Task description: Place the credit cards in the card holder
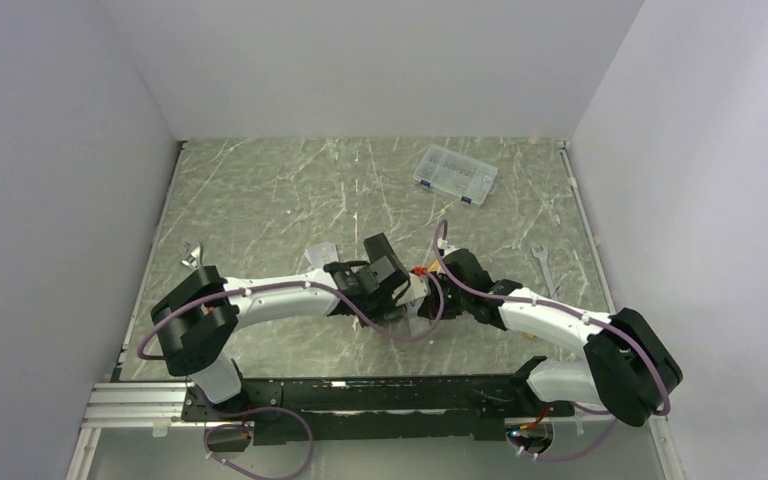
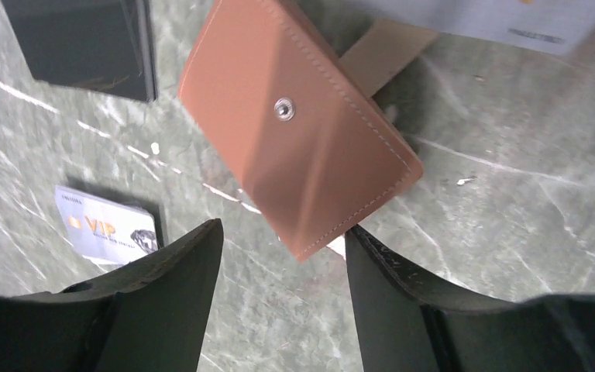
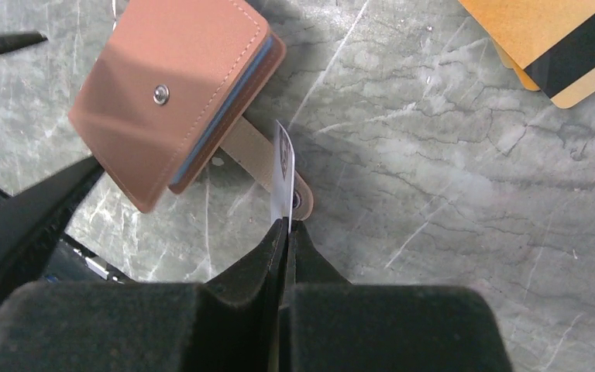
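Note:
A brown leather card holder (image 3: 163, 85) with a snap lies on the marble table, its strap (image 3: 248, 151) out beneath it. My right gripper is shut on a thin white card (image 3: 282, 159), held on edge just beside the holder. My left gripper is part open above the holder's corner, with its fingers either side of that corner in the left wrist view; contact cannot be told. A VIP card (image 2: 108, 225) lies left of the holder. In the top view the holder is hidden by the arms.
A dark flat item (image 2: 81, 43), orange cards (image 3: 534, 35) and pale cards (image 1: 318, 252) lie nearby. A plastic case (image 1: 455, 174) is at the back, with wrenches (image 1: 543, 265) at the sides. The back left table is clear.

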